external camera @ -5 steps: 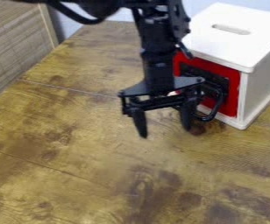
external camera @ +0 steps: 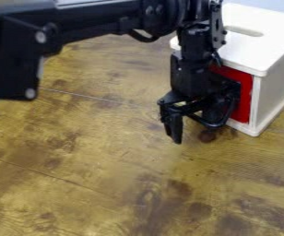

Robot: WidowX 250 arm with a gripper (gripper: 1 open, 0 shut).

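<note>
The black gripper (external camera: 189, 115) hangs low over the wooden floor or tabletop, at a white box (external camera: 263, 88) with a red front (external camera: 241, 97). It is in front of that red face and partly hides it. Its fingers point down; whether anything sits between them is not clear. A small dark round spot or object (external camera: 207, 135) lies on the wood below it, at the box's lower left corner.
The wooden surface (external camera: 83, 175) is mostly clear to the left and in front. A thin cable or line runs across it on the left. The arm crosses the top left of the view.
The gripper, seen lower left of the red face a second ago, has shifted right and its upper arm has come lower across the top left. The box looks unmoved.
</note>
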